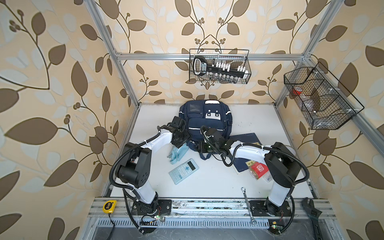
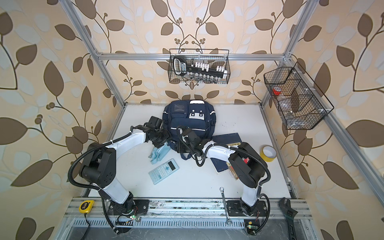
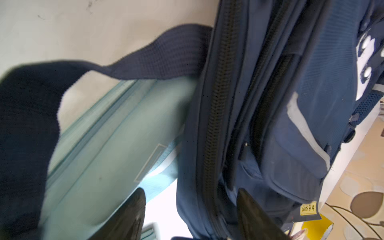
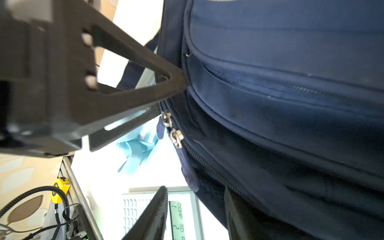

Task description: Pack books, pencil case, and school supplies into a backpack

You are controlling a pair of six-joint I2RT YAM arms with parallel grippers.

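The navy backpack (image 1: 205, 114) lies at the table's back centre, zipper side toward me. My left gripper is open over its zipper (image 3: 218, 112), beside a navy strap and a mint pencil case (image 3: 116, 148). My right gripper is open just below two zipper pulls (image 4: 176, 138), nothing clearly between its fingers; the left gripper's body reaches in beside it in the right wrist view. A light-blue calculator (image 1: 183, 171) lies in front.
Dark books and a red packet (image 1: 260, 170) lie at the right, with a tape roll (image 2: 268, 158). A wrench (image 2: 224, 204) rests at the front edge. Wire baskets hang on the back and right. The table's left side is fairly clear.
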